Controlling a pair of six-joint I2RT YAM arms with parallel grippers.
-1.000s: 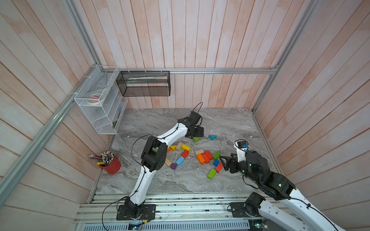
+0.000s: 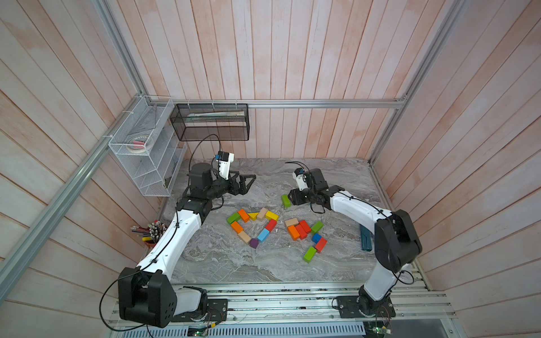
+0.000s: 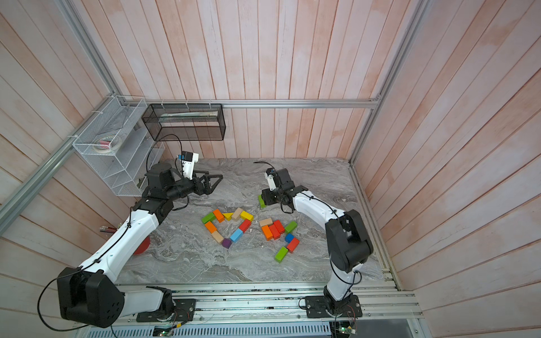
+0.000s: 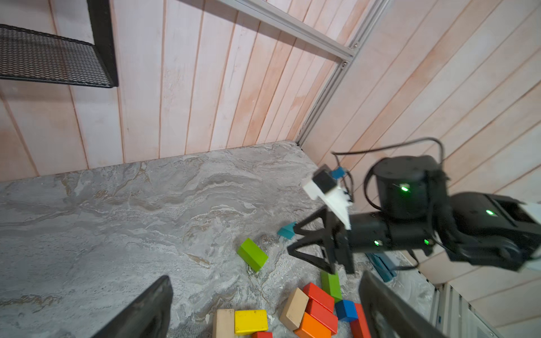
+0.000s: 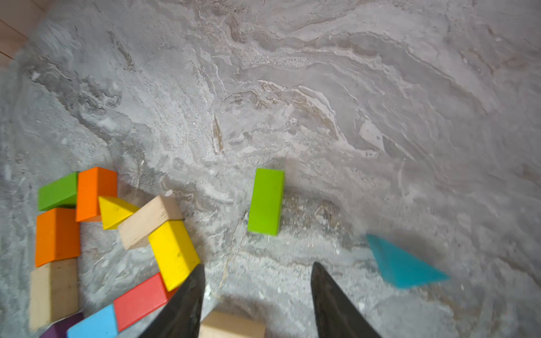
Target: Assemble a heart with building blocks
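Blocks on the marble table form a closed heart-like outline, including a purple block [image 2: 253, 243] at the front tip, a yellow triangle [image 5: 115, 211] at the back dip and a yellow block [image 5: 174, 253] on the right. A lone green block [image 5: 266, 201] lies apart behind them, and a teal triangle [image 5: 403, 263] lies to its right. My right gripper hangs above the table near both, open, its fingers apart and nothing between them. My left gripper [image 2: 251, 184] stands raised behind the outline, open and empty; its fingers [image 4: 141, 307] spread wide in the left wrist view.
Right of the outline lies a loose group: a wooden block [image 2: 291, 222], an orange block [image 2: 293, 232], and red, green and blue ones. A wire basket [image 2: 209, 122] hangs on the back wall. The table's back left is clear.
My left arm has drawn back leftward and up from beside the green block. The right arm has swung in from the front right to the green block and now covers the teal triangle in the top left view.
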